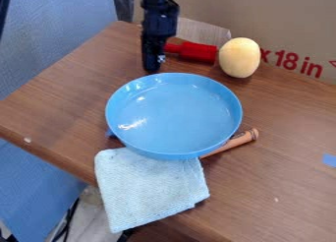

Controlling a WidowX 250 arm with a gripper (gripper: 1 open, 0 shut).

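A light blue round plate [174, 113] lies near the middle of the wooden table, over part of a wooden rolling pin [242, 139] and touching a pale blue cloth [147, 192] at the front edge. My dark gripper [152, 61] is behind the plate's back rim, above the table and apart from the plate. Its fingers are small and dark, so I cannot tell whether they are open or shut.
A red cylinder [194, 51] and a yellowish egg-shaped object [239, 57] sit at the back, before a cardboard wall [290, 25]. The table's right side [289, 167] is mostly clear; its left edge drops off.
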